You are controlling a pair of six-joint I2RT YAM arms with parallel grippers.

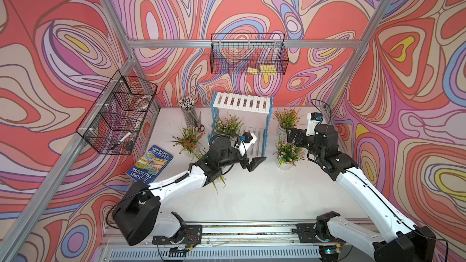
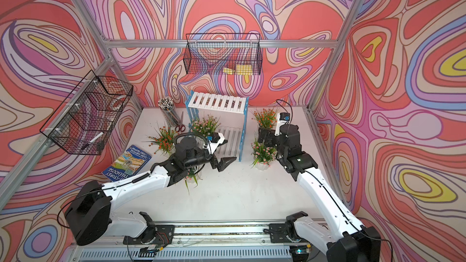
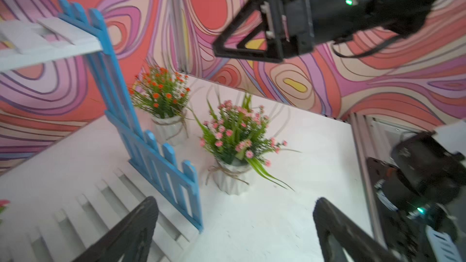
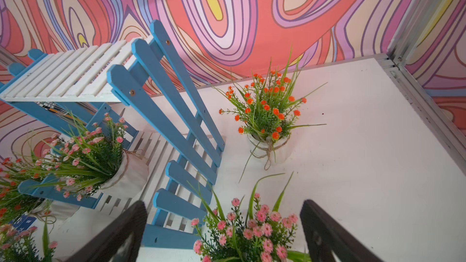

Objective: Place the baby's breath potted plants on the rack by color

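Observation:
The white-slatted rack (image 1: 241, 102) with blue sides stands at the table's back middle. On its lower shelf, at the left end, is a pink-flowered plant (image 4: 123, 177). Right of the rack are an orange-flowered plant (image 4: 269, 145) and, nearer the front, a pink one (image 3: 233, 174). To the left stands another orange plant (image 1: 187, 140); a further plant (image 2: 191, 179) is mostly hidden by the left arm. My left gripper (image 1: 255, 164) is open and empty in front of the rack. Above the right-hand pink plant, my right gripper (image 1: 291, 136) has its fingers (image 4: 123, 233) spread, nothing between them.
Scissors (image 1: 200, 127) and a holder of thin sticks (image 1: 188, 109) stand at the back left. A book (image 1: 150, 162) lies at the left edge. Wire baskets hang on the back (image 1: 249, 58) and left (image 1: 116, 116) walls. The table's front middle and right are clear.

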